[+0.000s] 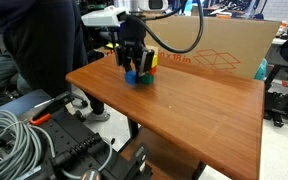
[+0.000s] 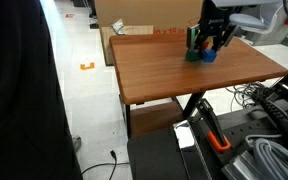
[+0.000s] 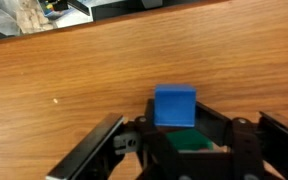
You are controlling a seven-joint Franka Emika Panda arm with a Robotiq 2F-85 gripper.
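A blue block (image 3: 175, 104) is held between the two fingers of my gripper, which is shut on it. In exterior view 1 the blue block (image 1: 131, 77) hangs near the left end of the wooden table, with the gripper (image 1: 135, 71) around it. Just beside it is a green block (image 1: 146, 79), with a yellow block (image 1: 154, 59) higher up behind the fingers. Some red (image 2: 208, 43) shows between the fingers in exterior view 2. The wrist view has the green block (image 3: 189, 139) partly hidden behind the gripper.
The wooden table (image 1: 204, 105) is clear to the right of the blocks. A cardboard panel (image 1: 219, 45) stands along its far side. Cables (image 1: 14, 145) lie on the dark surface near the robot's base.
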